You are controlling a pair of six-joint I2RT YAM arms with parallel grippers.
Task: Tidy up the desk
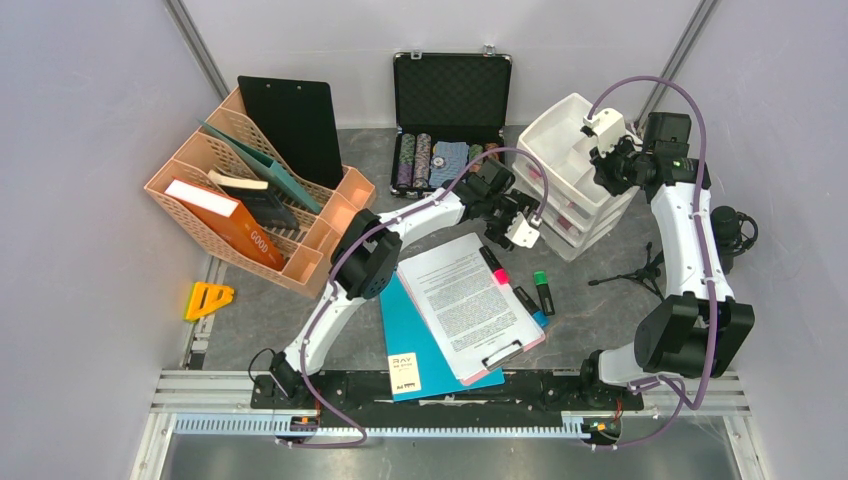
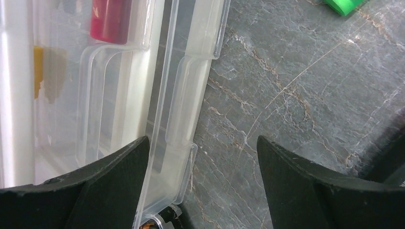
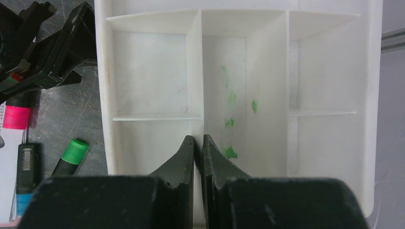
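Observation:
A white drawer unit (image 1: 575, 205) with a divided open top tray (image 3: 243, 57) stands at the right, its clear drawers (image 2: 157, 109) facing the left arm. My right gripper is shut on a thin white divider (image 3: 195, 62) of the tray. Beside the drawer fronts, my left gripper stands open, its left finger close to a clear drawer edge; whether they touch I cannot tell. Markers with pink (image 1: 501, 277), blue (image 1: 540, 319) and green (image 1: 540, 278) caps lie near a clipboard with printed paper (image 1: 465, 300), which overlaps a blue folder (image 1: 425, 345).
An orange organizer (image 1: 300, 265) with books and a black clipboard fills the left side. An open case of chips (image 1: 450, 95) stands at the back. A small black tripod (image 1: 635, 273) and a dark mug (image 1: 727, 225) are near the right arm.

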